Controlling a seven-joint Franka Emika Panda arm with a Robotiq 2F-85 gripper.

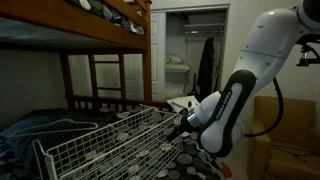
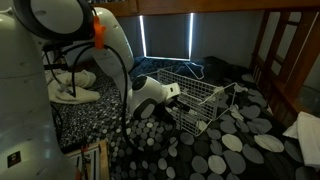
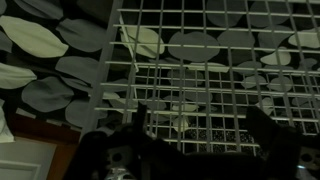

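A white wire basket point(image 1: 110, 149) stands on the patterned bedding, its grid side facing the first exterior view. My gripper point(image 1: 180, 130) is at the basket's right end in that view. From the other side, the second exterior view shows the arm reaching in from the left, with the basket point(image 2: 188, 121) just beyond the wrist. In the wrist view the gripper is open, its dark fingers point(image 3: 126, 147) wide apart over the wire grid point(image 3: 190, 75). No object shows held between them; whether a finger touches the wire, I cannot tell.
A pale hanger point(image 1: 62, 124) lies on the dark bedding at the left. The bunk frame point(image 1: 100, 40) overhangs that side. A brown armchair point(image 1: 285, 140) stands behind the arm at the right. Leaf-patterned bedding point(image 2: 232, 142) spreads around the basket.
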